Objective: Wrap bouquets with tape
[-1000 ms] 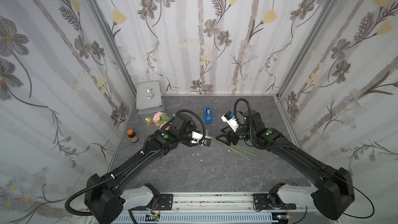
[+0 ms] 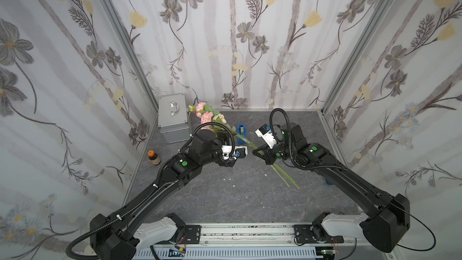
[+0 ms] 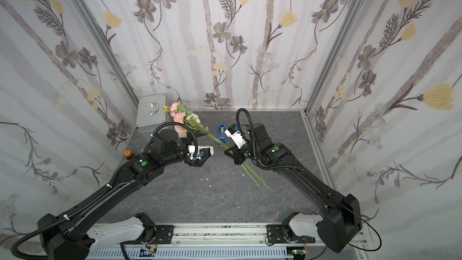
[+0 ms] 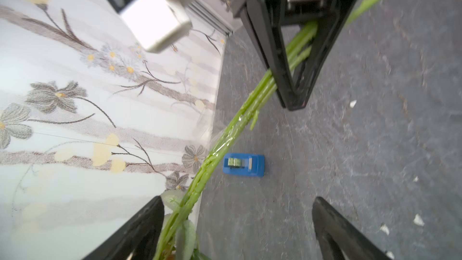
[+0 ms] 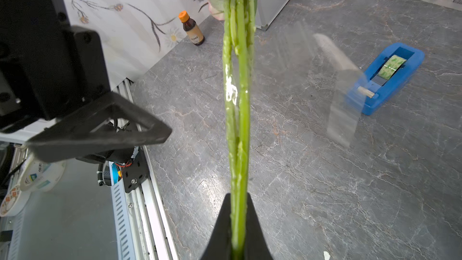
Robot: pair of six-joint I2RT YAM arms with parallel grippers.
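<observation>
The bouquet has pink flowers [image 2: 206,115] toward the grey case and long green stems [image 4: 250,108] slanting to the right. My right gripper is shut on the stems. My left gripper stands open, its fingers [image 4: 142,231] spread wide, and the stems pass near the left one. A clear shiny band of tape [image 4: 230,137] lies around the stems between the flowers and the right gripper. In the right wrist view a clear tape flap [image 5: 344,101] sticks out to the right of the stems. The blue tape dispenser [image 5: 392,77] stands on the table behind the stems.
The grey case [image 2: 174,115] stands at the back left, with a small brown bottle [image 2: 154,157] in front of it. White scraps [image 4: 418,220] are scattered on the table. The front of the tabletop [image 2: 231,207] is clear.
The right gripper has gone from open to shut on the stems. The flowers have swung toward the back and right.
</observation>
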